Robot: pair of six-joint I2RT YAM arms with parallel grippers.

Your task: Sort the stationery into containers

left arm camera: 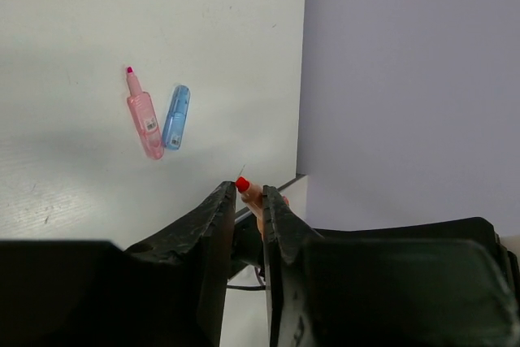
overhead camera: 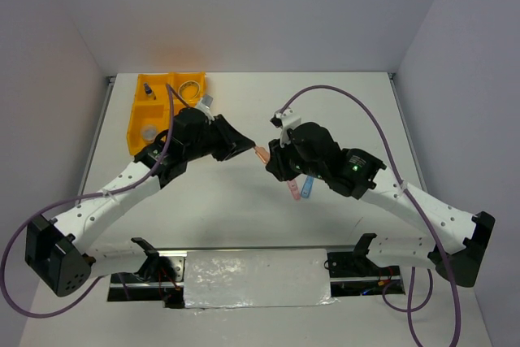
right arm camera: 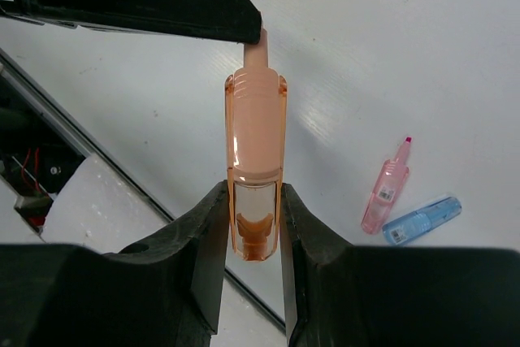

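An orange highlighter (overhead camera: pixel 262 154) is in the air over the middle of the table, between my two grippers. My right gripper is shut on its body, and the clear lower end shows between the fingers. At the narrow upper end, my left gripper is shut on it; a red tip shows just past the left fingers. Below, a pink highlighter (right arm camera: pixel 385 193) and a blue pen-like piece (right arm camera: pixel 422 219) lie side by side on the table. At the back left stands an orange divided tray (overhead camera: pixel 134 123).
The tray holds a small dark bottle (overhead camera: pixel 149 91), a yellow ring (overhead camera: pixel 189 89) and a round clear item (overhead camera: pixel 149 132). A grey piece (overhead camera: pixel 205 101) is at its right side. Bare table (overhead camera: pixel 236 209) lies in front of the arms.
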